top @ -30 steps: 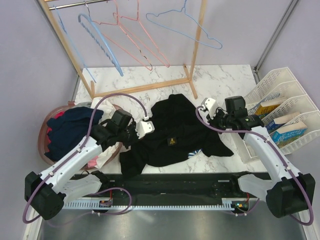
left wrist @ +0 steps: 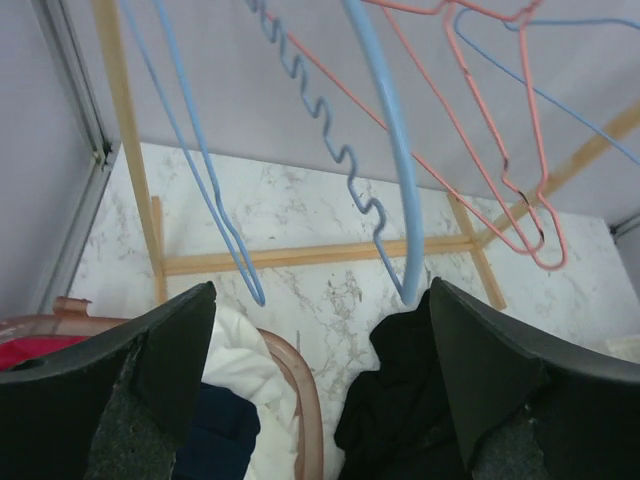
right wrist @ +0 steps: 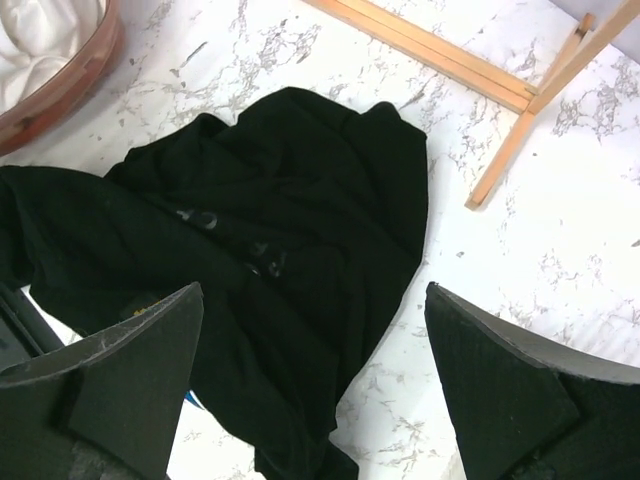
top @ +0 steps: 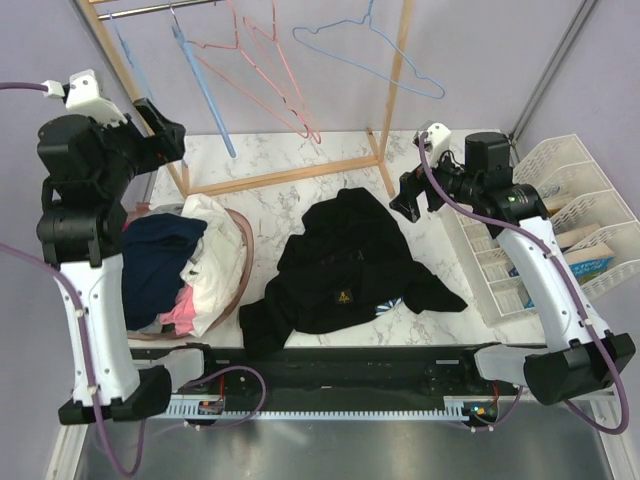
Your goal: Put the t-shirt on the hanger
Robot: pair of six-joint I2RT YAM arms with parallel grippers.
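Observation:
The black t-shirt [top: 340,270] lies spread on the marble table, a small yellow emblem on it. My left gripper [top: 160,135] is raised at the upper left, open, just short of the blue hangers [left wrist: 405,190] on the rail, one of which hangs between and beyond its fingers in the left wrist view. My right gripper [top: 413,190] is open and empty, above the table right of the shirt, looking down on it in the right wrist view.
Pink hangers [top: 270,80] and another blue hanger [top: 370,65] hang from the wooden rack [top: 280,175]. A laundry basket [top: 240,270] is at left; white plastic bins [top: 550,170] with books stand at right.
My left arm has swung up and left from over the basket and shirt to hanger height. My right gripper has risen a little. The shirt is unchanged.

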